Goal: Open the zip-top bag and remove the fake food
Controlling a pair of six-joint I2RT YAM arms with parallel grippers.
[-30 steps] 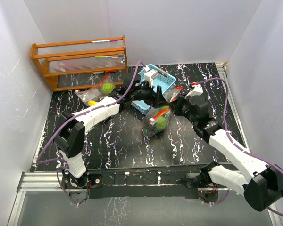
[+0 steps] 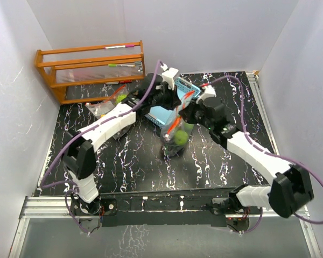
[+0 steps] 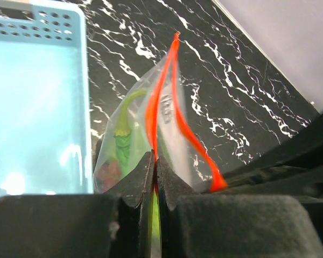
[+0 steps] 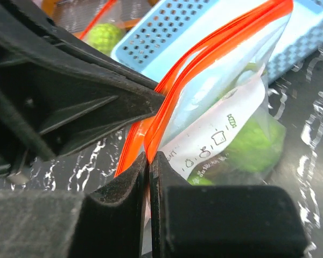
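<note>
A clear zip top bag [image 2: 178,127] with an orange zip edge [image 4: 202,51] hangs between both grippers in the top view, its mouth parted into two orange strips. My left gripper is shut on one strip. The other strip runs to my right gripper, which is shut on the bag's orange edge. Through the plastic show a green item with a curved stem [image 3: 123,137] and a round green piece [image 2: 181,137]. The bag's white printed label [image 4: 215,131] faces the right wrist camera.
Behind the bag stands a light blue basket [image 2: 160,113]. A second bag with an orange edge and a green item [image 4: 105,37] lies at the back left, near the wooden rack [image 2: 59,88]. The front of the dark table is clear.
Both grippers and the bag have shifted left in the top view.
</note>
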